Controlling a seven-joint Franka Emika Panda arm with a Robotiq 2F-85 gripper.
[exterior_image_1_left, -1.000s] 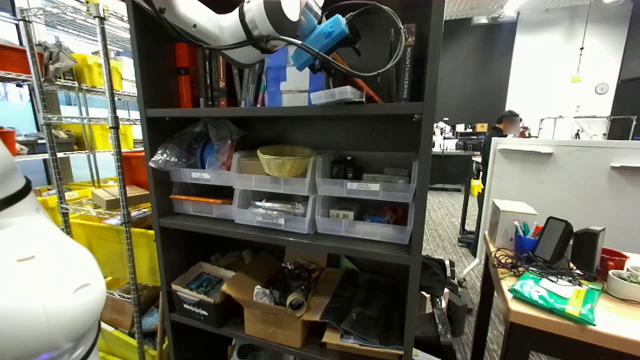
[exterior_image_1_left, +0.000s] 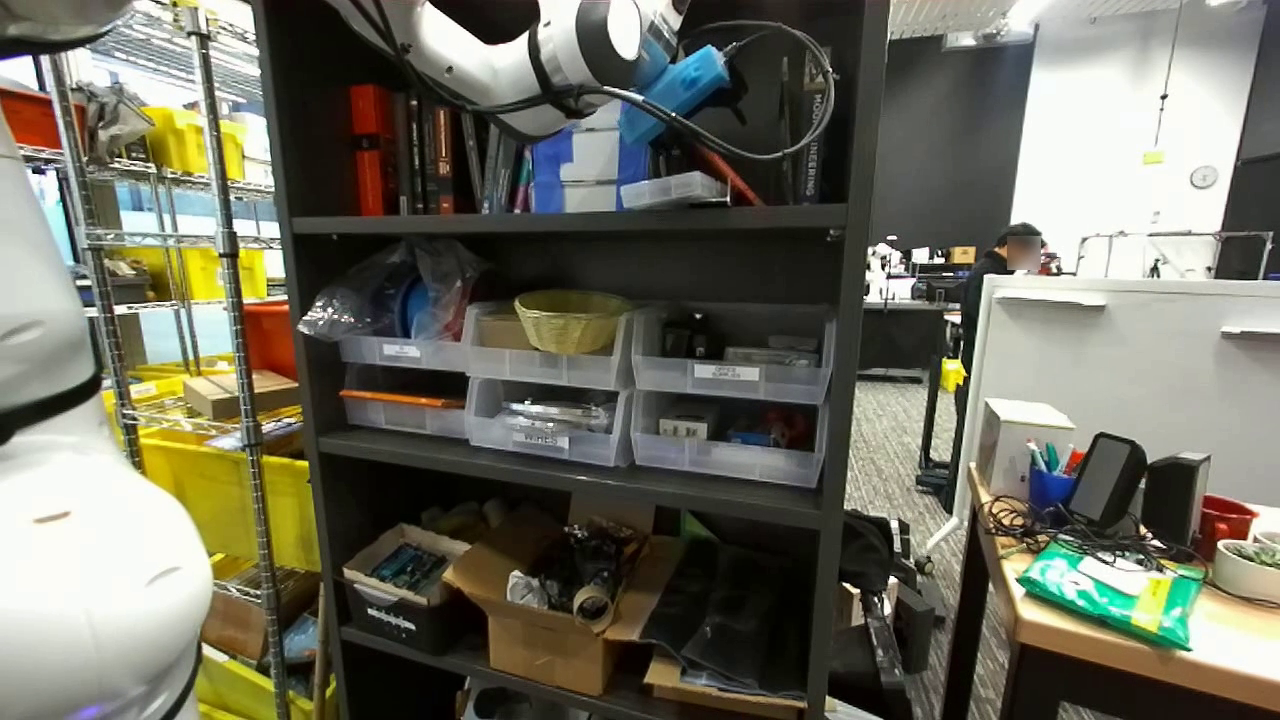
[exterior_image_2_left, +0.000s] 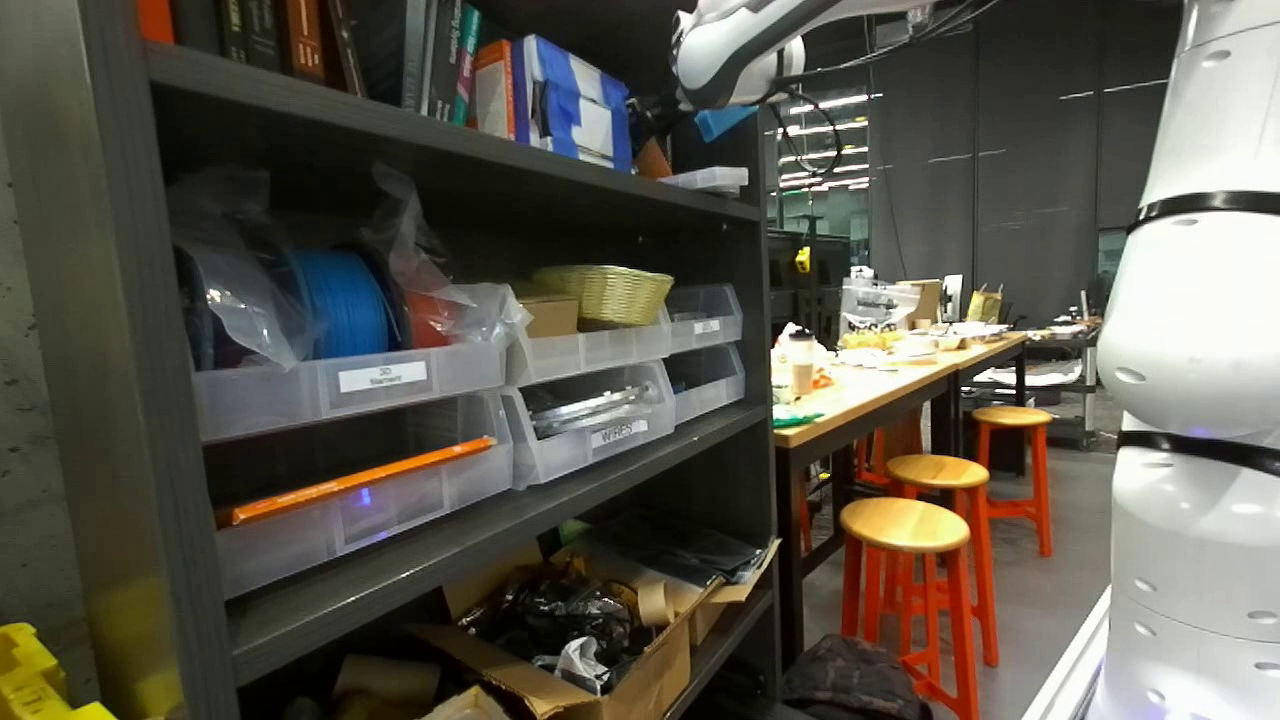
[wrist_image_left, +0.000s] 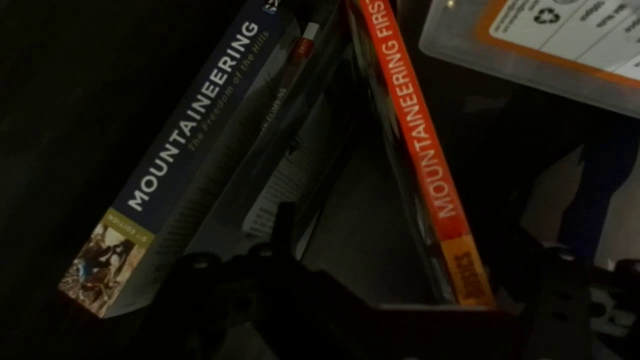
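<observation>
On the top shelf (exterior_image_1_left: 564, 223), a red-orange book (wrist_image_left: 414, 120) leans at a slant. Left of it in the wrist view is a dark blue mountaineering book (wrist_image_left: 192, 117), with other dark volumes beside it. My gripper (exterior_image_1_left: 732, 98) is up at the right part of this shelf, partly hidden behind its blue mount (exterior_image_1_left: 684, 90). Its dark fingers are spread apart along the bottom of the wrist view, open, with the lower end of the red-orange book showing between them. Contact with the book cannot be made out in the dark picture.
A clear plastic box (exterior_image_1_left: 674, 190) lies at the shelf's front edge, close to the red-orange book. Left of it stand a blue-and-white box (exterior_image_1_left: 576, 168) and a row of books. The shelf's right side wall (exterior_image_1_left: 858, 240) is near. A cable (exterior_image_1_left: 828, 96) loops beside the gripper.
In exterior view 1 the arm and gripper have moved right and slightly down, toward the dark mountaineering book at the shelf's right end. The books and boxes look unmoved.
</observation>
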